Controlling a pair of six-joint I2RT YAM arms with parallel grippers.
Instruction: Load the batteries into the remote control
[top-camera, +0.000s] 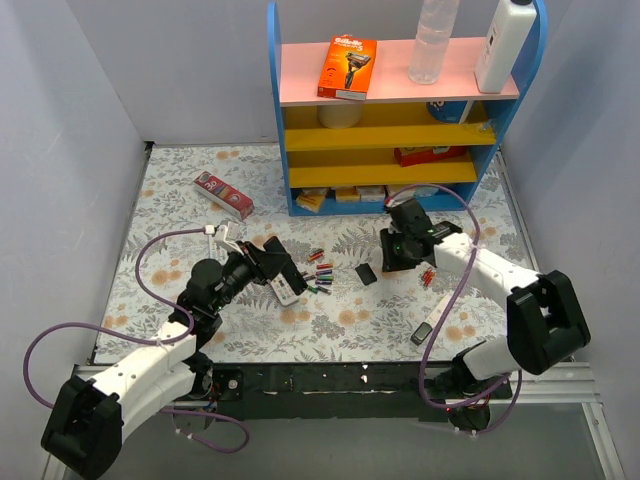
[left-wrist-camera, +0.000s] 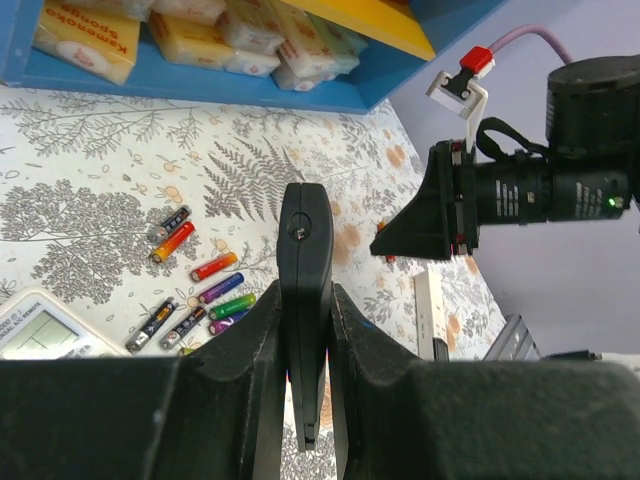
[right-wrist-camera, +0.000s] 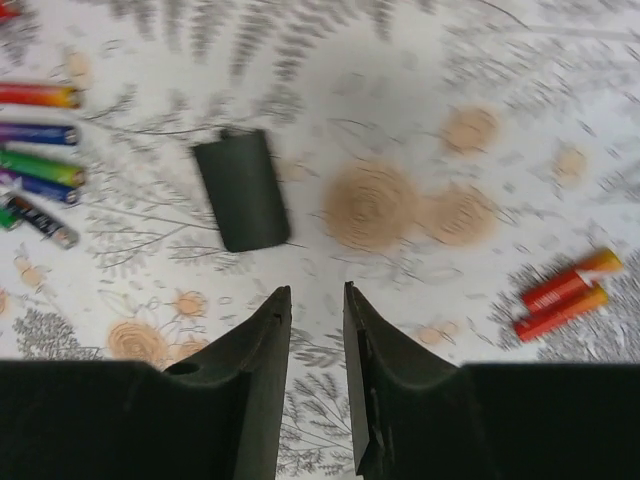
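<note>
My left gripper is shut on a black remote control (top-camera: 286, 265), tilted above the table; in the left wrist view the remote is seen edge-on. A small black cover (right-wrist-camera: 243, 190) lies flat near the middle of the table. To its left are several batteries of mixed colours (top-camera: 322, 272), loosely grouped. Two red batteries (right-wrist-camera: 562, 297) lie side by side farther right. My right gripper is partly open over the table between the cover and the red pair. Nothing shows between its fingers.
A white device with a screen (top-camera: 283, 289) lies below the left gripper. Another white remote (top-camera: 432, 318) is at the front right. A blue-sided shelf (top-camera: 380, 172) stands at the back, and a red box (top-camera: 224, 195) lies at the back left. The front middle is clear.
</note>
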